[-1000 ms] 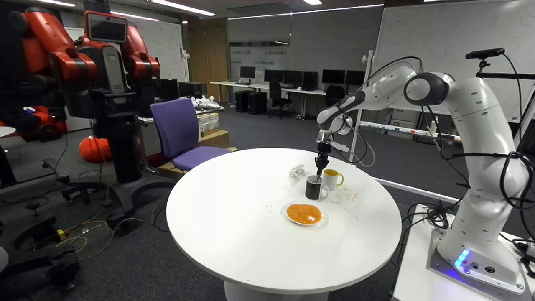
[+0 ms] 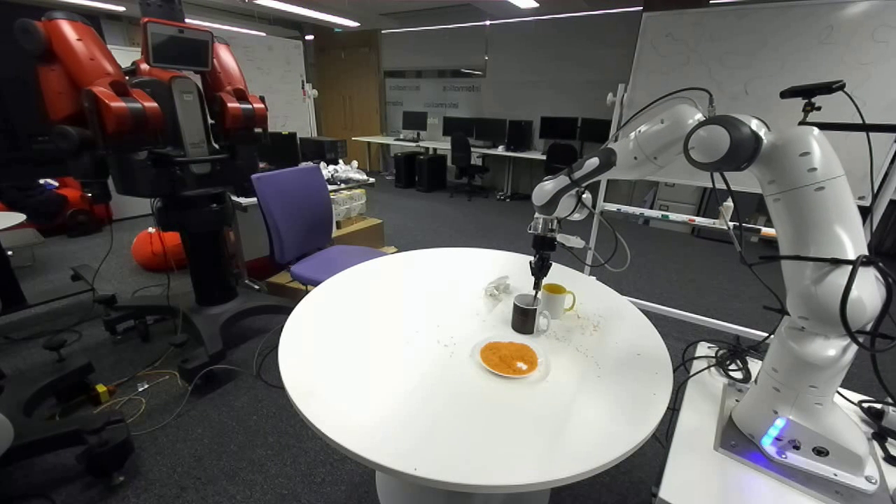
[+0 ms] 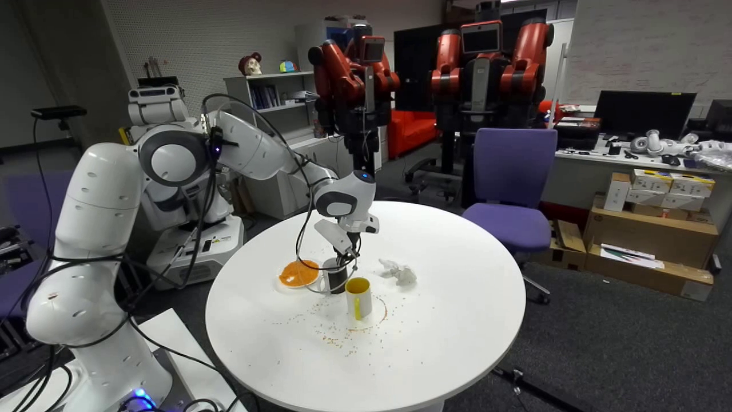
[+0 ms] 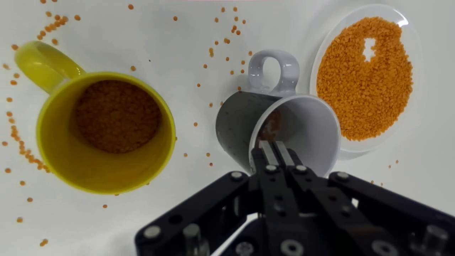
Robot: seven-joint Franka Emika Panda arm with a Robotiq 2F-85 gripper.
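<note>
A dark mug [image 4: 239,123] with a white interior and pale handle stands on the white table. My gripper points down at this mug, its fingertips shut together and reaching inside the rim in the wrist view. Nothing shows between the fingers. Some reddish-orange matter lies deep in the dark mug, partly hidden by the fingers. Beside it is a white mug with a yellow interior [image 4: 106,170] and yellow handle, holding orange grains at its bottom. A white plate [image 4: 317,70] spread with orange grains lies on the dark mug's other side.
Loose orange grains [image 3: 334,339] are scattered around the mugs. A crumpled white wad [image 3: 399,273] lies on the table [image 3: 453,336] near the mugs. Much of the table's surface is clear. A purple chair [image 3: 514,185] stands by its edge.
In exterior view 1 the gripper has risen slightly and the arm's elbow has moved a little. The mugs and plate have stayed in place.
</note>
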